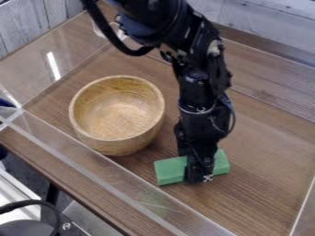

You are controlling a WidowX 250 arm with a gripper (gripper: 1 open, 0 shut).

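Observation:
My black gripper (200,164) reaches down to the wooden table and is shut on a green block (172,171), which lies flat near the front edge, partly hidden by the fingers. A round wooden bowl (103,110) stands just left of the block and the gripper.
The table (259,111) is clear to the right and behind the arm. A clear strip runs along the front left edge, and a white railing-like wall is at the upper left. Black cables lie at the lower left corner.

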